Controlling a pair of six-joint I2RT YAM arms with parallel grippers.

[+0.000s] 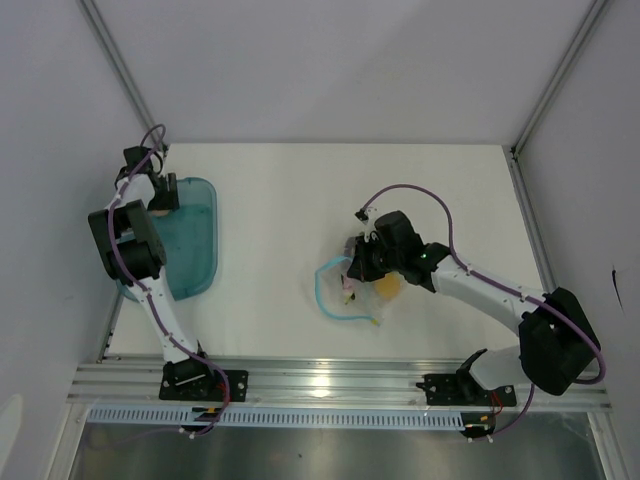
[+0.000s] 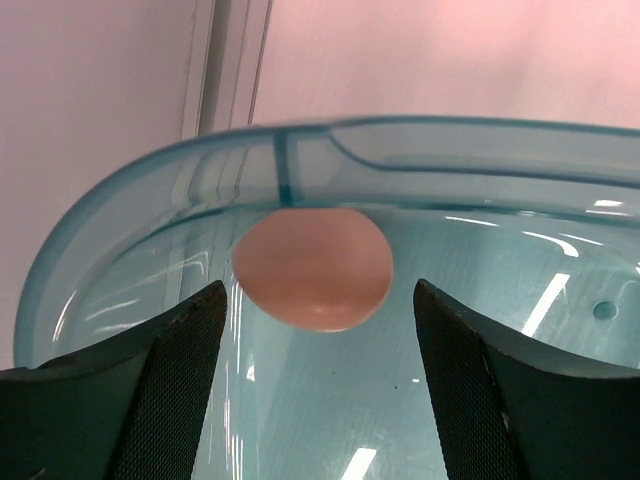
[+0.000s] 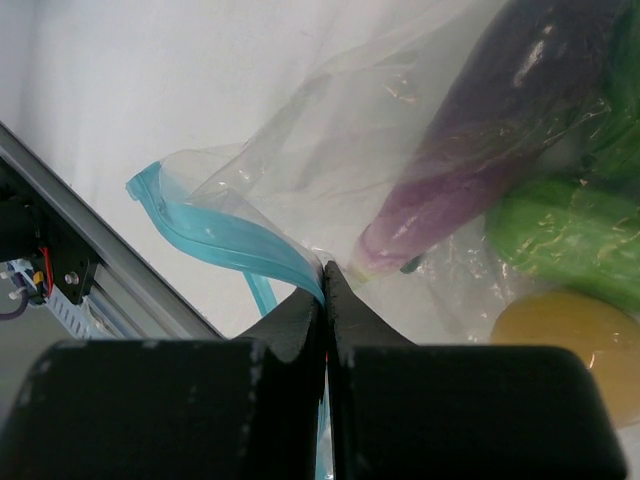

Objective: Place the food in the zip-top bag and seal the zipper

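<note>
A pinkish-orange food piece [image 2: 312,265] sits in the far corner of the teal tray [image 1: 190,250], against its wall. Over it my left gripper stands open, fingers either side. My right gripper is shut on the blue zipper rim [image 3: 210,228] of the clear zip bag [image 3: 330,150]. In the bag lie a purple eggplant [image 3: 460,160], green items [image 3: 560,240] and a yellow-orange piece [image 3: 555,350].
The tray fills the left side of the white table [image 1: 270,220], whose back is clear. Metal rails edge the table on the left, right and front.
</note>
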